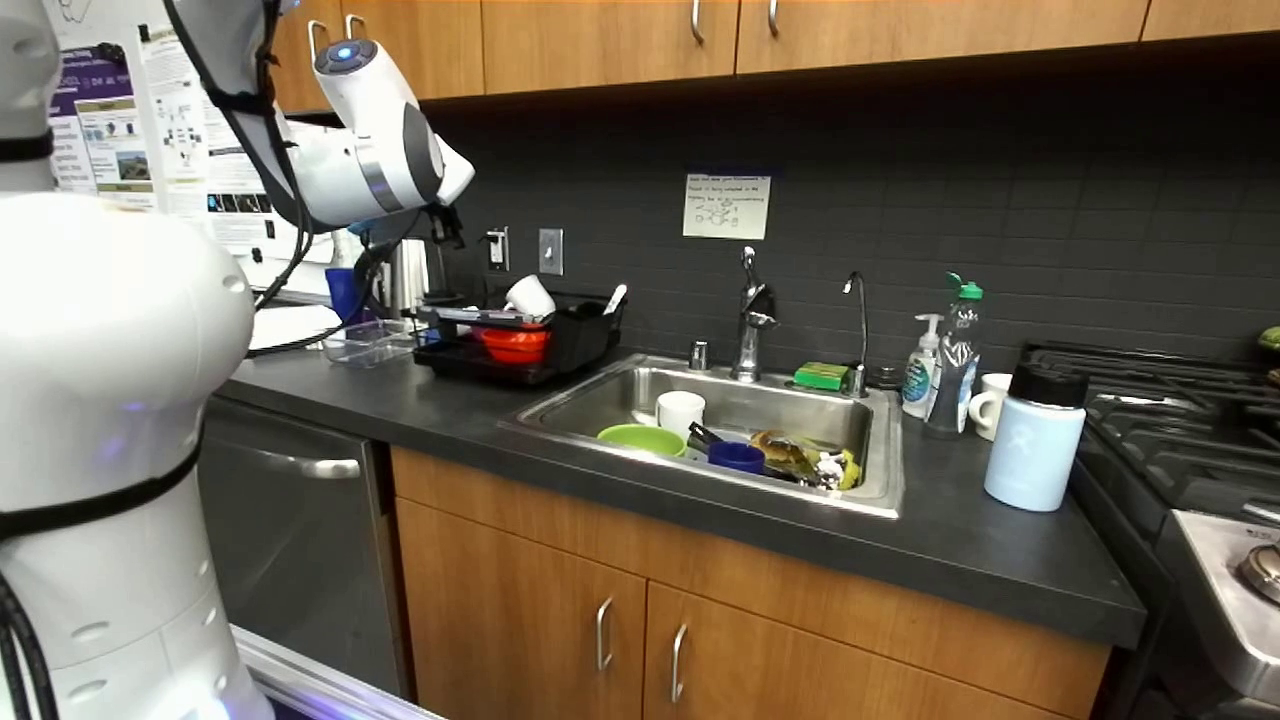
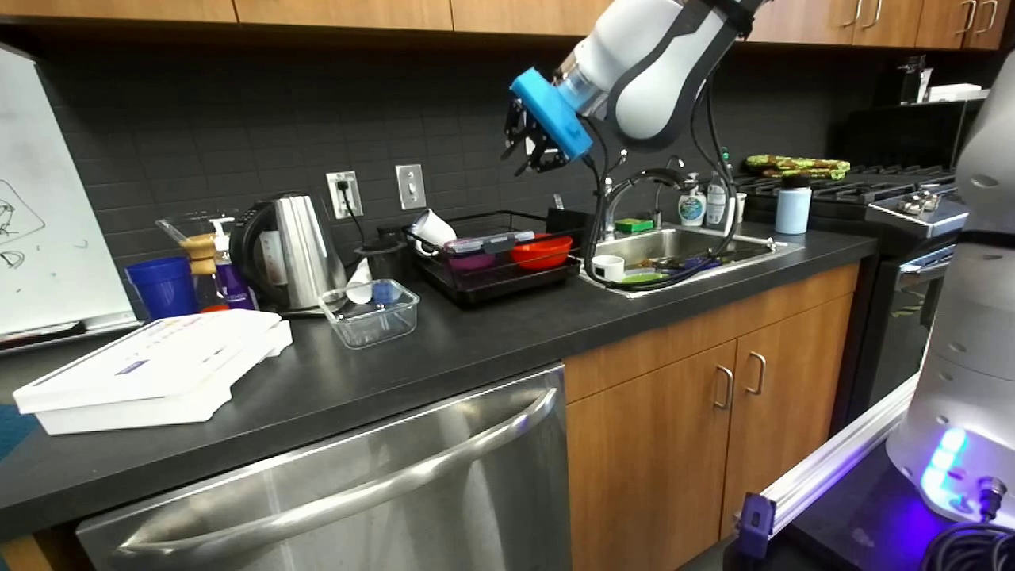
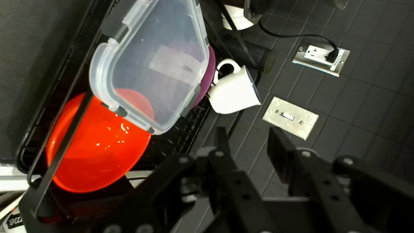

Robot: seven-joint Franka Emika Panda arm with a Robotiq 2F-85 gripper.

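Observation:
My gripper hangs above the black dish rack [image 2: 476, 285], its fingertips angled toward the dark tiled wall. A gap shows between the two black fingers in the wrist view, with wall tiles behind it. No held thing can be made out there, and the lower part of the fingers is blurred. In the rack are a clear lid with grey clips [image 3: 155, 58], a red bowl [image 3: 99, 155], a purple bowl [image 3: 209, 72] and a tilted white mug [image 3: 234, 93]. The gripper [image 2: 521, 152] touches none of them.
Left of the rack stand a clear glass dish [image 2: 376, 319], a steel kettle [image 2: 304, 247] and a white box [image 2: 157, 376]. The sink [image 1: 576, 414] holds a white mug, a green bowl and other dishes. Bare counter [image 2: 457, 338] lies in front of the rack.

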